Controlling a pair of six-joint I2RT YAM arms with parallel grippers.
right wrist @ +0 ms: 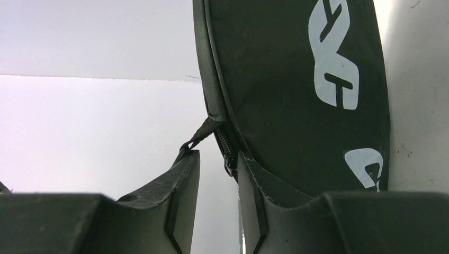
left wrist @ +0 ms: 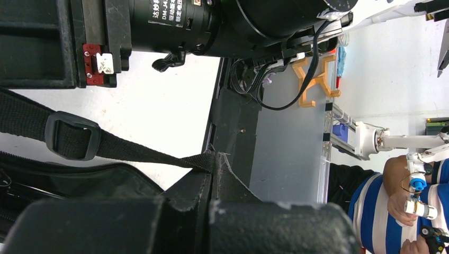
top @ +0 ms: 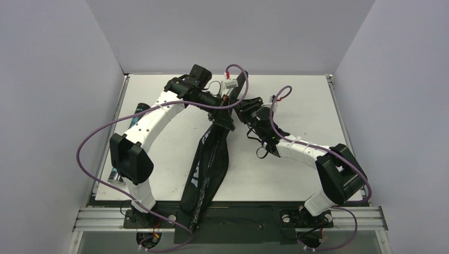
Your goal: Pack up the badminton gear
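A long black racket bag with white lettering runs from the table's front edge up toward the far side, its upper part raised between the arms. My left gripper is shut on the bag's black webbing strap. Facing it from the right is my right gripper, its fingers part open. The zipper pull appears in the gap between its fingers, near the right fingertip. A strap loop reaches down to the left fingertip. Whether either is gripped does not show.
A dark shuttlecock tube lies along the table's left edge, its middle hidden by the left arm. The white table is bare at the right and far right. Purple hoses loop over both arms.
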